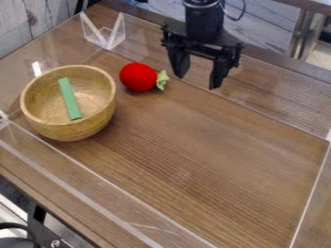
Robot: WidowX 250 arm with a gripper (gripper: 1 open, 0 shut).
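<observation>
The black gripper [198, 63] hangs at the top centre of the camera view, its two fingers spread apart over bare table with nothing seen between them. To its left lies a red object [137, 77] with a small green part at its right side. At the left, a wooden bowl [93, 121] holds a green bar [69, 98].
A clear, empty container [106, 27] stands at the upper left. The right side and front of the wooden table [220, 174] are bare. A black cable [15, 231] shows at the bottom left corner.
</observation>
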